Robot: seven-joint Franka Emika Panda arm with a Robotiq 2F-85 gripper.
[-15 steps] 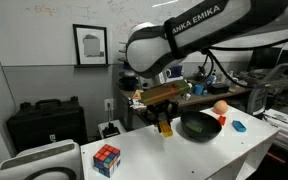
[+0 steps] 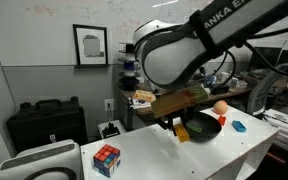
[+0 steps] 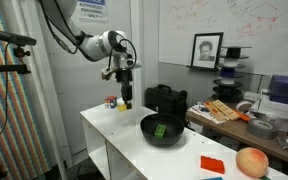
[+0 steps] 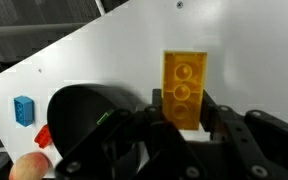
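An orange-yellow block (image 4: 184,85) with round studs is held between the fingers of my gripper, which is shut on it. In exterior view 1 the block (image 2: 181,132) hangs over the white table, just left of the black pan (image 2: 208,128), with the gripper (image 2: 178,121) above it. A green block (image 3: 160,130) lies inside the pan (image 3: 174,103). The wrist view shows the pan (image 4: 62,108) at lower left, beside the gripper; its right part is hidden by the gripper.
On the table (image 2: 164,160) are a multicoloured cube (image 2: 107,160), a blue block (image 2: 239,126), a red block (image 3: 212,164) and a peach-coloured round object (image 3: 252,162). A white appliance (image 2: 39,162) stands at front left. The table's middle is clear.
In exterior view 1 my gripper has moved right and toward the camera, carrying the orange-yellow block closer to the pan's near side. The other table objects have not moved.
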